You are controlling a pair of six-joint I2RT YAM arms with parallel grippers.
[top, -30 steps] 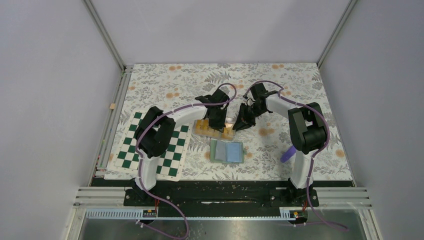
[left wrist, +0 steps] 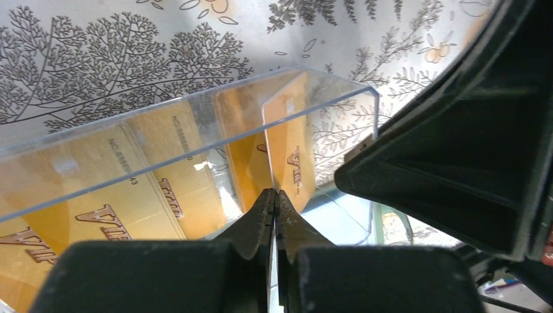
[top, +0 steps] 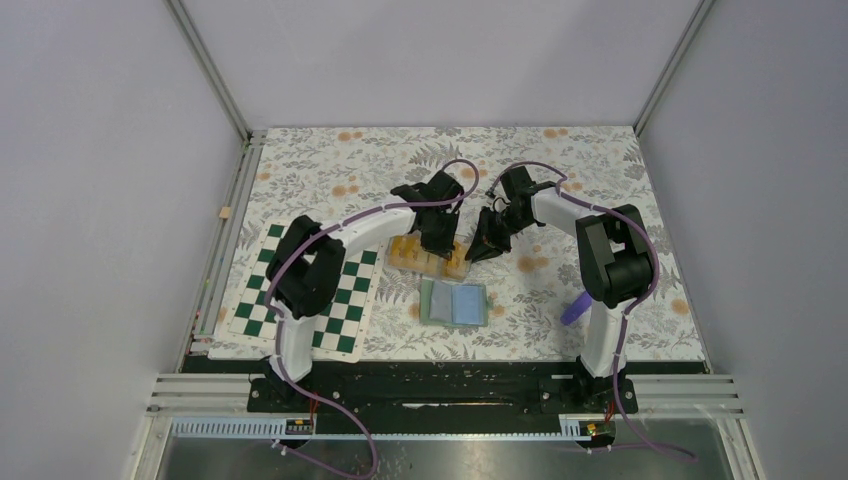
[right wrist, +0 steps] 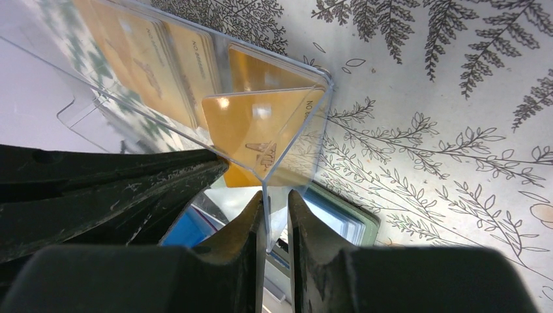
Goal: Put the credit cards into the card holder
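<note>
A clear acrylic card box point(top: 405, 260) holds stacks of orange cards point(left wrist: 111, 208). One leaning card point(right wrist: 254, 124) stands out toward the box's right end. My left gripper is shut at that card's lower edge inside the box; I cannot make out anything held. My right gripper is at the right end of the box, its fingers close about the clear end wall, apparently slightly apart. A green-edged holder with grey and blue parts point(top: 455, 305) lies just in front of the box.
A green checkered board point(top: 345, 320) lies at the left. A purple object point(top: 575, 305) lies at the far right. The table behind both arms and right of the holder is clear.
My left arm has shifted slightly over the box, and is now a little further right than about a second ago. The right arm looks unmoved.
</note>
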